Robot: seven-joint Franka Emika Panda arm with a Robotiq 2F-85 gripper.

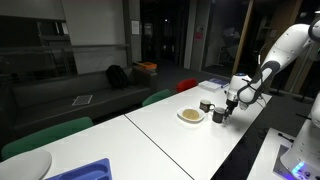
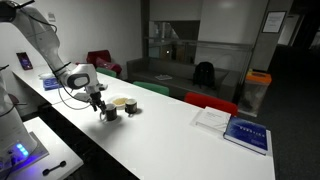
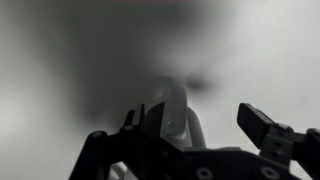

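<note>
A dark mug (image 1: 218, 116) stands on the white table, and my gripper (image 1: 228, 116) is right beside it, low near the tabletop. From the opposite side, the same mug (image 2: 111, 114) appears just right of the gripper (image 2: 102, 113). In the wrist view the open gripper has its dark fingers (image 3: 270, 132) spread wide. A pale, blurred, narrow curved piece (image 3: 176, 108) lies in the space between them; what it belongs to is hard to tell. A second dark mug (image 2: 131, 107) stands close by.
A round dish with brownish contents (image 1: 191, 115) sits next to the mugs. Far along the table lie a blue tray (image 1: 82, 174) and a white round plate (image 1: 27, 165). Chairs, one of them red (image 2: 221, 104), line the far edge. The table's middle is clear.
</note>
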